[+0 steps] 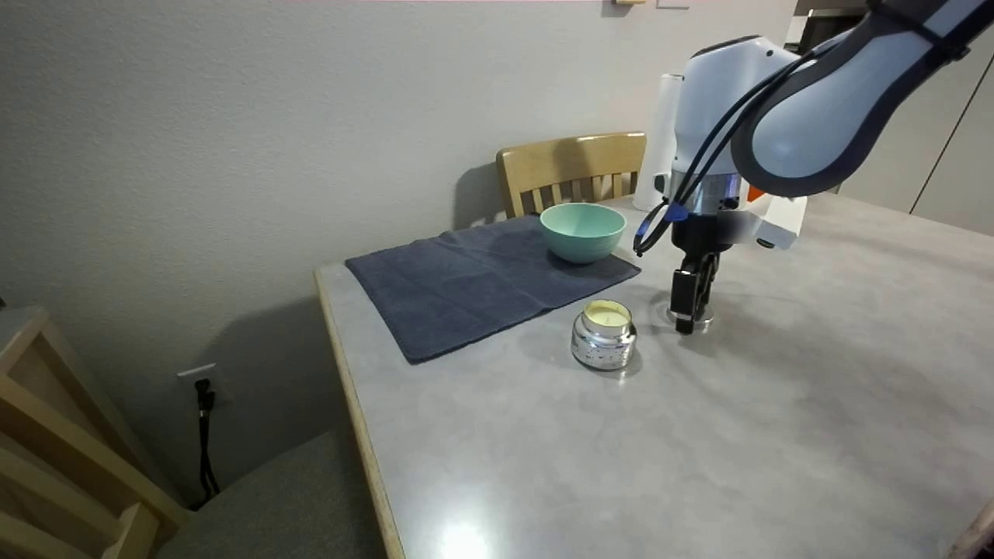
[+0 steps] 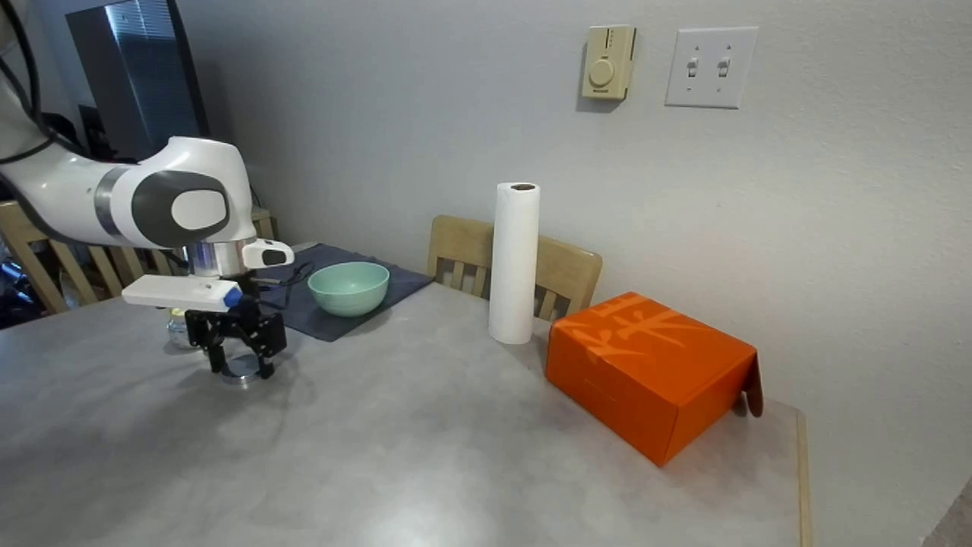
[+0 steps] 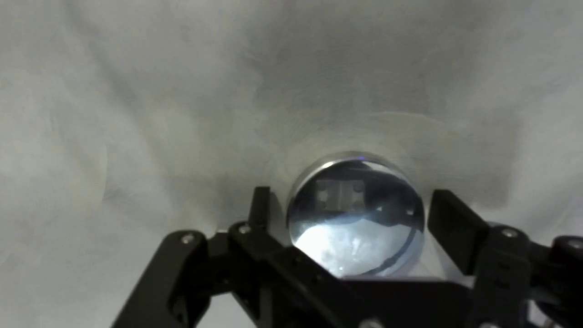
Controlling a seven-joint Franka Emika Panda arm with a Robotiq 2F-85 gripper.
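A round, shiny silver lid lies flat on the grey table. My gripper is part open around it, one finger on each side. In the wrist view a narrow gap shows between the left finger and the lid, while the right finger is very close to its edge; contact cannot be made out. Exterior view 2 has the gripper low over the table with the lid between its fingertips. A silver candle jar, its yellowish wax uncovered, stands upright beside the gripper.
Behind the jar, a mint-green bowl sits on a dark blue cloth. A paper towel roll and an orange box stand toward the far end. Much of the table in front is bare.
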